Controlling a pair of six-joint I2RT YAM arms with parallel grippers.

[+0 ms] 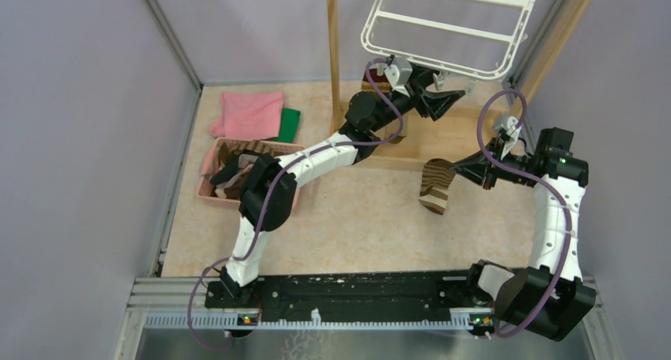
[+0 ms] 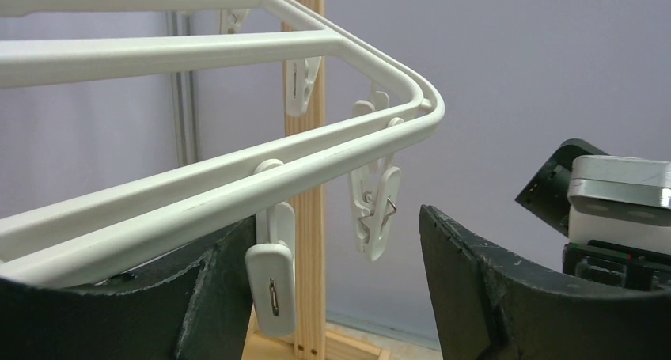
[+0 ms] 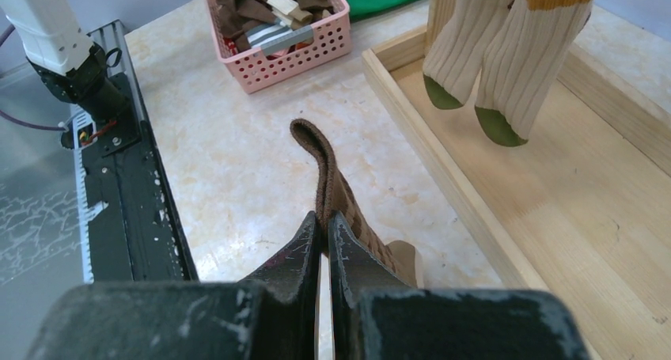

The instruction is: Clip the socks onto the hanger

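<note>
The white hanger (image 1: 447, 66) is at the top, clips (image 2: 374, 213) dangling from it. My left gripper (image 1: 439, 99) is at its front rail; in the left wrist view its fingers (image 2: 475, 297) flank the lower rail area by a clip (image 2: 269, 289), and whether it grips anything is unclear. My right gripper is shut on the top edge of a brown striped sock (image 1: 435, 187), held above the table. Pale socks (image 3: 534, 75) with green toes hang over the wooden tray in the right wrist view.
A pink basket (image 1: 207, 187) of socks stands at the left, with pink (image 1: 245, 115) and green cloths behind it. The wooden tray (image 3: 439, 166) lies under the hanger between two posts. The table's front middle is clear.
</note>
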